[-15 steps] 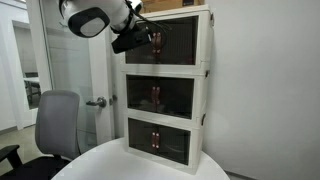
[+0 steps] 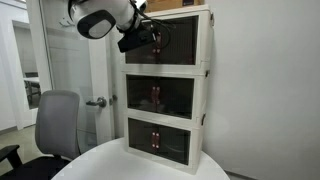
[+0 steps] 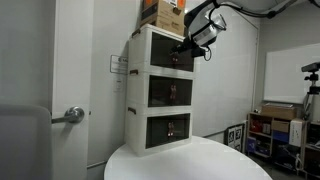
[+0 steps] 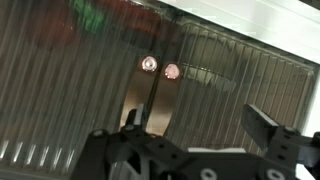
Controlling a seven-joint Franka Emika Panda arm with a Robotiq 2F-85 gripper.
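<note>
A tall white cabinet (image 2: 200, 95) has three stacked sections with dark ribbed double doors, all closed. Level with its top section, my gripper stands open in front of the doors, with nothing held. The top section's paired reddish-brown handles, the left handle (image 4: 138, 92) and the right handle (image 4: 162, 104), show upright side by side in the wrist view. Both appear ahead of the gap between the fingers, apart from them. From the side, the gripper (image 3: 182, 47) hangs close to the top doors (image 3: 160, 52); whether it touches them cannot be told.
The cabinet stands on a round white table (image 3: 205, 160), otherwise bare. Cardboard boxes (image 3: 163, 15) sit on top of the cabinet. A grey office chair (image 2: 57, 125) is beside the table, near a door with a lever handle (image 2: 97, 102).
My gripper has shifted slightly to the right, towards the top doors, in the exterior view. The cabinet doors have stayed closed.
</note>
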